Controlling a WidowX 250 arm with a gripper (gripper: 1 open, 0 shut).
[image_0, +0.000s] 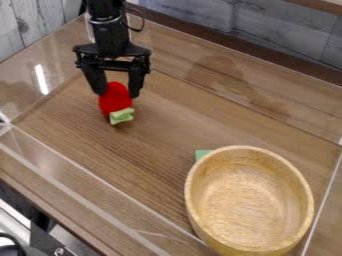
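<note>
The black robot arm's gripper (112, 68) hangs at the upper left of the camera view, open, with its fingers above a red object (115, 98). A small pale green piece (122, 117) lies at the red object's lower edge, touching it.
A large tan oval bowl (250, 200) stands at the lower right, with a small green item (202, 155) by its upper left. The wooden table (214, 80) is otherwise clear across the middle and right. Wall and dark cables line the left edge.
</note>
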